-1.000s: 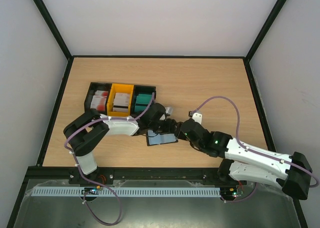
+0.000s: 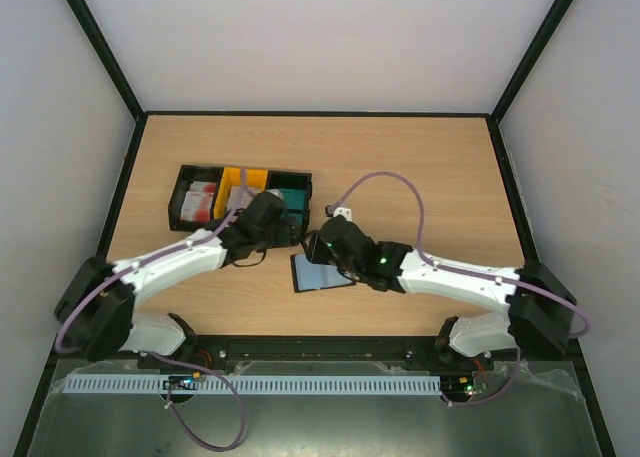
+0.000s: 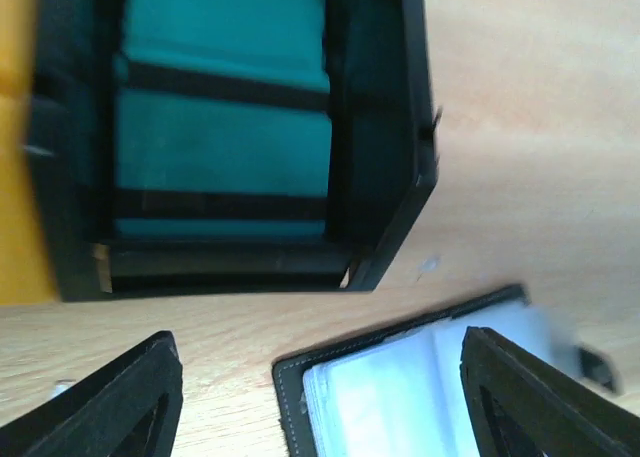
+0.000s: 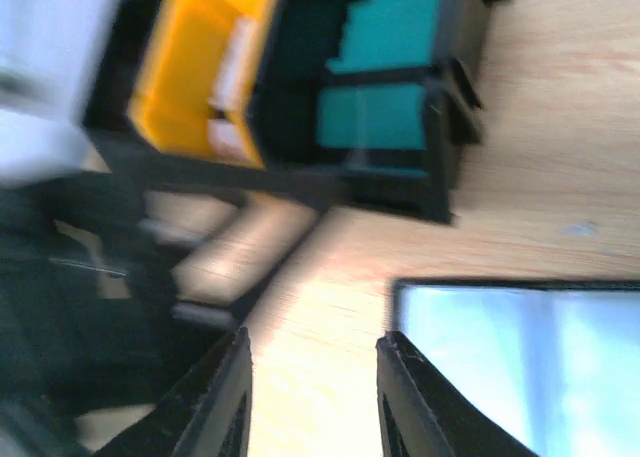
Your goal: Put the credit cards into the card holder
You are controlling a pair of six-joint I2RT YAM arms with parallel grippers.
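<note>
The card holder (image 2: 316, 274), a dark-edged panel with pale blue pockets, lies flat on the table near the front. In the left wrist view the card holder (image 3: 390, 397) is at the lower right, partly behind a finger. My left gripper is part open with nothing between its fingers, at the front of the teal-filled bin. My right gripper is part open and empty too, by the left end of the card holder (image 4: 470, 347). No loose credit card can be made out in either gripper or on the table.
Behind the holder stand three joined bins: a black bin (image 2: 175, 206) with pale red-and-white items, a yellow bin (image 2: 232, 176), and a black bin (image 3: 390, 97) holding teal items (image 3: 225, 142). The arms nearly meet by the holder. The table's right side is free.
My left arm has swung back left from above the holder towards the bins. My right arm has moved left, over the holder's right part. The holder looks unmoved.
</note>
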